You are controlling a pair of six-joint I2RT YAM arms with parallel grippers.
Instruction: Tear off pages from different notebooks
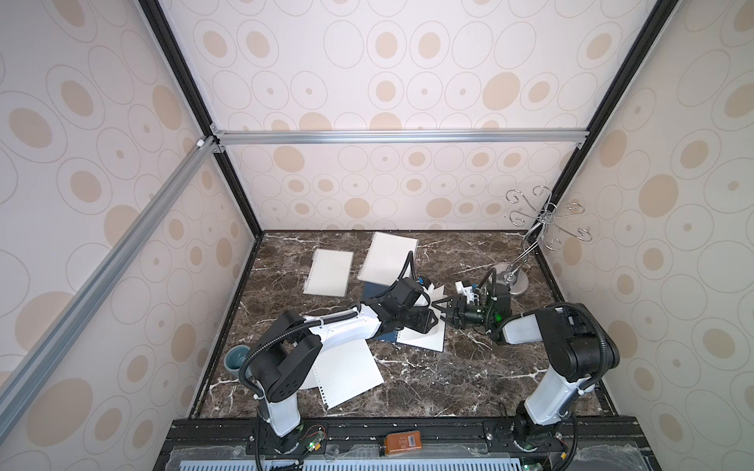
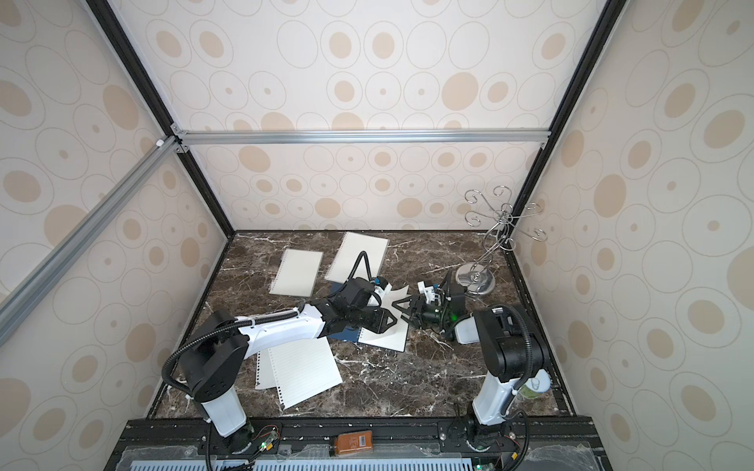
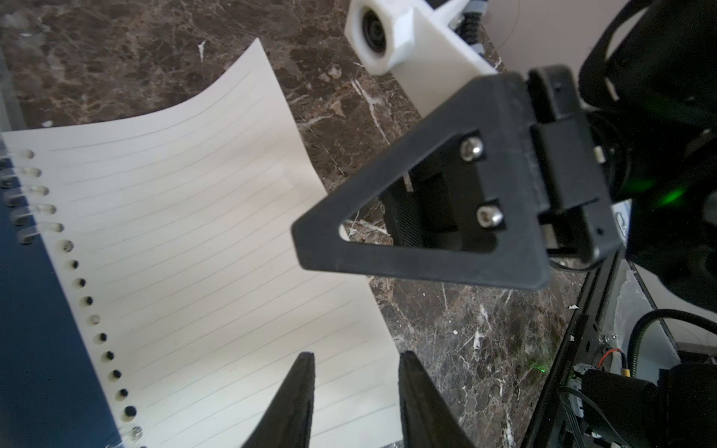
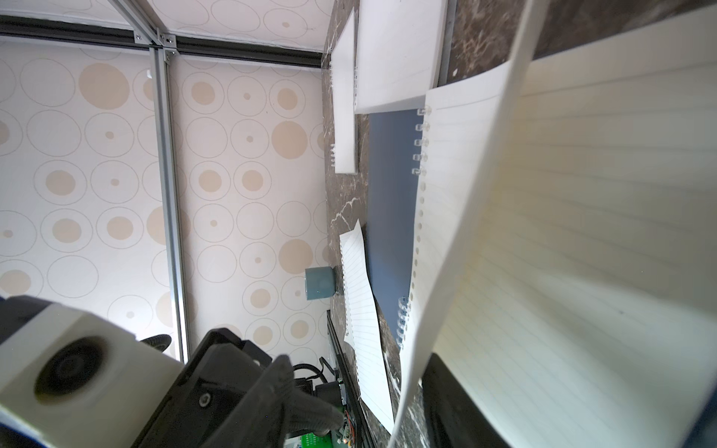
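A spiral notebook with blue cover (image 4: 390,216) lies open at the table's middle, its lined top page (image 3: 194,254) lifted along the far corner and outer edge. My left gripper hangs over that page with its fingers apart. My right gripper is at the page's right edge, fingers apart, with the raised edge of the paper passing between or just before them; it does not look clamped.
Two spiral notebooks (image 1: 328,272) (image 1: 387,257) lie at the back. Loose torn sheets (image 1: 345,376) lie front left, near a blue cup (image 1: 238,361). A metal stand (image 1: 514,278) stands back right. The front right table is clear except for a light-coloured cup near the corner.
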